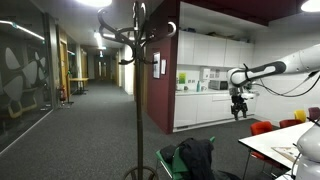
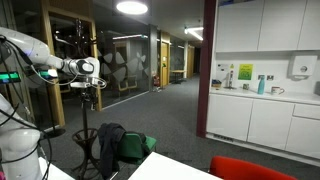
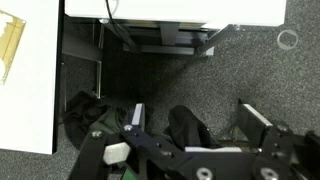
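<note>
In the first exterior view my gripper [image 1: 240, 115] hangs in the air, pointing down, left of the white table. The wrist view shows my gripper open, its fingers far apart and no object held between them. Beneath it lie grey carpet and a dark jacket [image 3: 185, 128], whose folds show between and left of the fingers. In the second exterior view the same jacket [image 2: 117, 142] drapes over a green chair [image 2: 133, 146], with my gripper [image 2: 92, 103] up and to its left.
A tall coat stand [image 1: 140, 100] rises near the jacket. Red chairs [image 1: 262, 128] stand by the table. White tabletops [image 3: 30, 90] edge the wrist view at left and top. White cabinets [image 2: 255, 115] line the back wall; the corridor floor is clear.
</note>
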